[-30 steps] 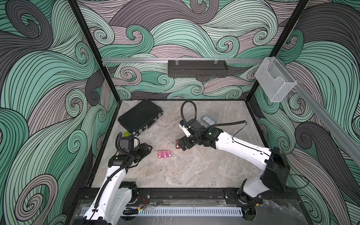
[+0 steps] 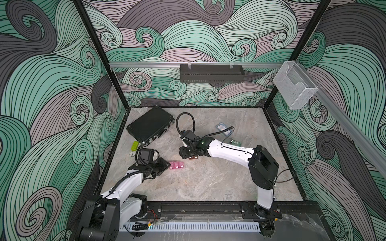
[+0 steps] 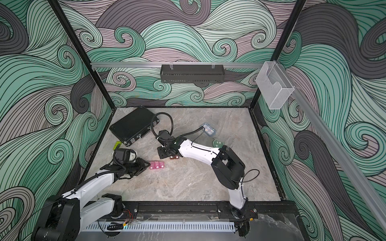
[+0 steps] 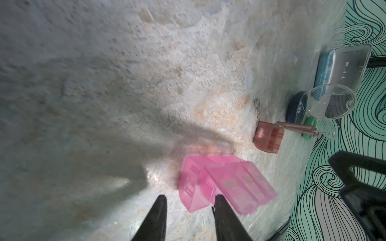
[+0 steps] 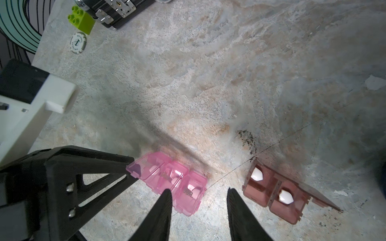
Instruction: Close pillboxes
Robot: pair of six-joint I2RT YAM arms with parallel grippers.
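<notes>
A pink three-compartment pillbox (image 2: 176, 164) lies front-centre, at least one lid raised. My left gripper is just beside it at its left, fingers apart with nothing between them. My right gripper hangs above and behind it, also open and empty. A brown pillbox (image 5: 273, 188) stands open, white pills inside, partly under the right arm in the top views. Farther back are a blue pillbox (image 3: 209, 129) and a green one (image 3: 218, 143).
A black case (image 2: 149, 123) lies back left, with a green brick (image 5: 81, 19) and a white round token (image 5: 78, 42) near it. The front right of the table is clear.
Both arms have moved: the left gripper right and down toward the pink pillbox, the right gripper leftward over the middle of the table.
</notes>
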